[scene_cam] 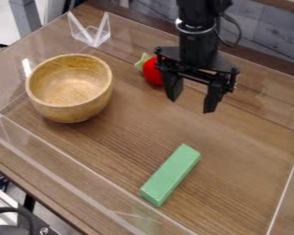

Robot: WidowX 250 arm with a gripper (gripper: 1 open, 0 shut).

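My black gripper [191, 92] hangs over the back middle of the wooden table, its two fingers spread open. Just behind and left of it is a red strawberry-like toy [153, 72] with a green top, partly hidden by the gripper. A green block [171, 173] lies at the front middle of the table, well apart from the gripper.
A wooden bowl [69, 88] stands at the left, with a small clear wire-like holder [91, 27] behind it. The right of the table [235, 156] is bare. A grey wall edge runs along the back right.
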